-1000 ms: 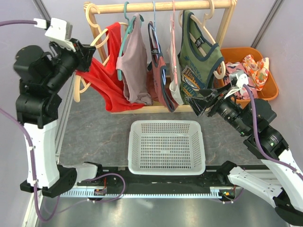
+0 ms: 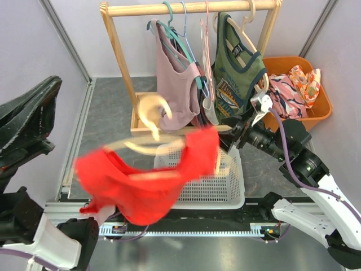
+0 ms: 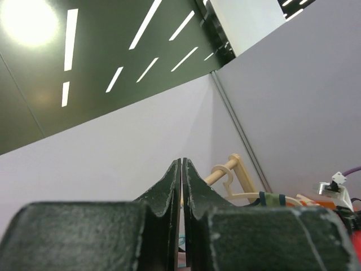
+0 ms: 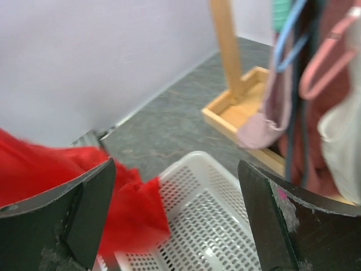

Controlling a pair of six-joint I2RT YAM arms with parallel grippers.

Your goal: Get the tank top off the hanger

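Observation:
A blurred red garment (image 2: 141,197) with pale wooden hangers (image 2: 152,121) is in mid-air in front of the rack, over the white basket. My left gripper (image 2: 42,121) is at the upper left, apart from it in the top view; its wrist view shows the fingertips shut together, with no cloth visible between them. My right gripper (image 2: 228,135) is open at the right end of the red garment's hangers; in the right wrist view the red cloth (image 4: 130,214) is beside its left finger. Whether it touches is unclear.
The rack's rail (image 2: 146,10) holds a pink top (image 2: 175,96), other garments and a green tank top (image 2: 231,79). The white basket (image 2: 237,192) lies below. An orange bin (image 2: 316,116) with clothes stands at the right.
The red garment and hangers have left the rack's left end and moved down and right over the basket. My left arm has swung toward the lower left; my right arm moved slightly.

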